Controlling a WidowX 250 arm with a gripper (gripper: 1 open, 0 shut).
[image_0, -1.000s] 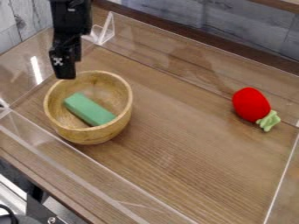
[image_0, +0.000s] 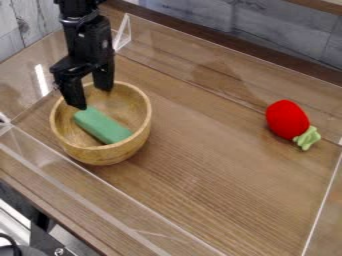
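My black gripper (image_0: 82, 80) reaches down from the top left over the back left of a round wooden bowl (image_0: 99, 150), its fingers open and pointing down at the bowl's inside. A green block (image_0: 102, 126) lies in the bowl, a little in front of and below the fingers. Whether the fingertips touch the bowl cannot be told.
A red object with a pale green part (image_0: 289, 119), like a strawberry or radish, lies on the right of the wooden table (image_0: 214, 190). The middle and front right of the table are clear.
The gripper has come down and forward, from above and behind the bowl to over its back left part. The bowl, block and red object have not visibly moved.
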